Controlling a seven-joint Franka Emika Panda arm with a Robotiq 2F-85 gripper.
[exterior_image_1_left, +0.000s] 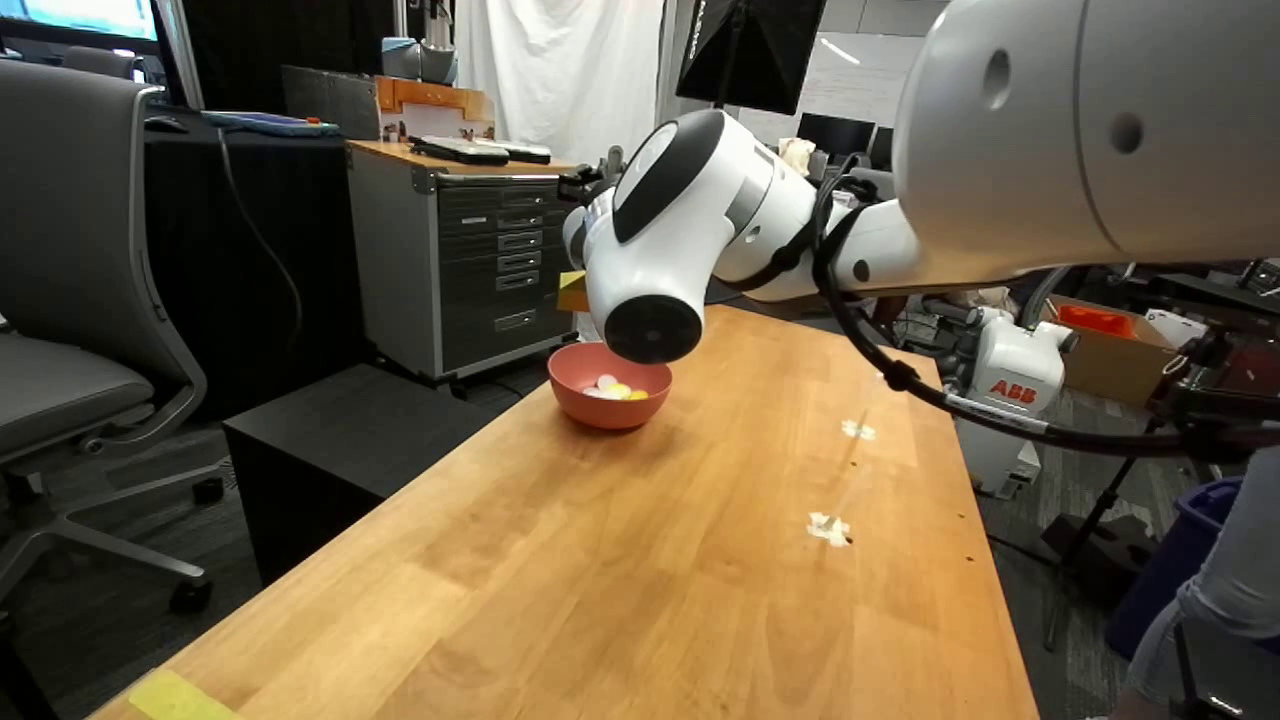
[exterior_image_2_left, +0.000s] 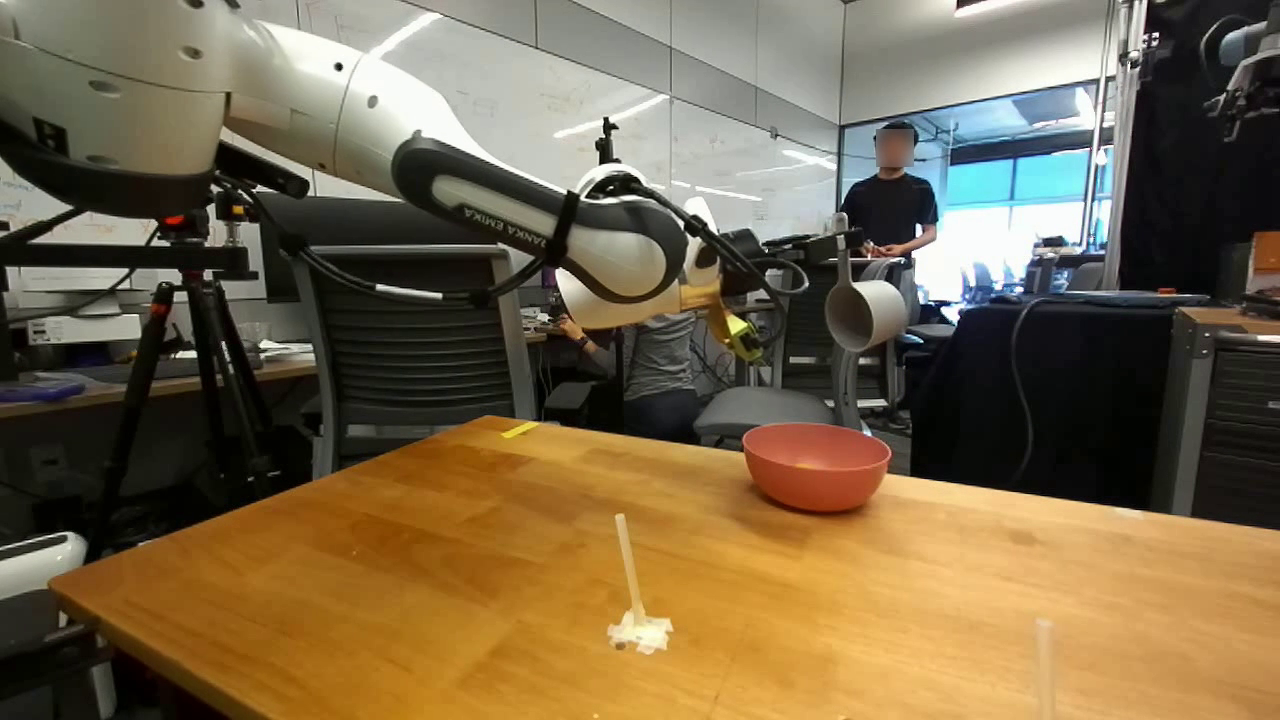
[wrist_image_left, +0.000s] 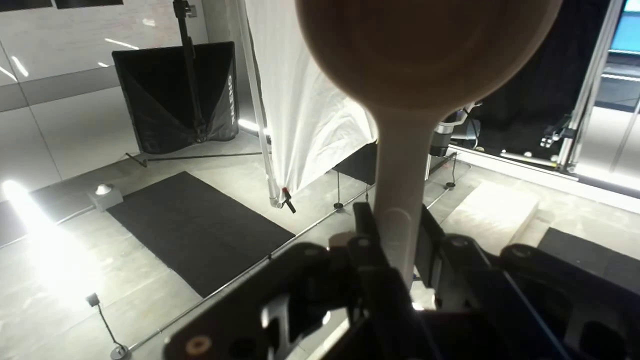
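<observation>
A light-coloured scoop with a round cup (exterior_image_2_left: 866, 314) and a straight handle (wrist_image_left: 397, 174) hangs in the air above the table. My gripper has the handle between its dark fingers, and the cup is tipped on its side with its mouth toward exterior view 2. Below and near it, a red bowl (exterior_image_1_left: 609, 408) stands on the far part of the table, also seen as the bowl (exterior_image_2_left: 816, 470) from the other side. White and yellow pieces (exterior_image_1_left: 614, 388) lie inside the bowl. In exterior view 1 the wrist hides the scoop.
The wooden table (exterior_image_1_left: 672, 540) is mostly bare. Thin upright straws, one of them a pale straw (exterior_image_2_left: 629, 570), are taped near the table's right side in exterior view 1. A grey drawer cabinet (exterior_image_1_left: 480, 264) stands beyond the bowl.
</observation>
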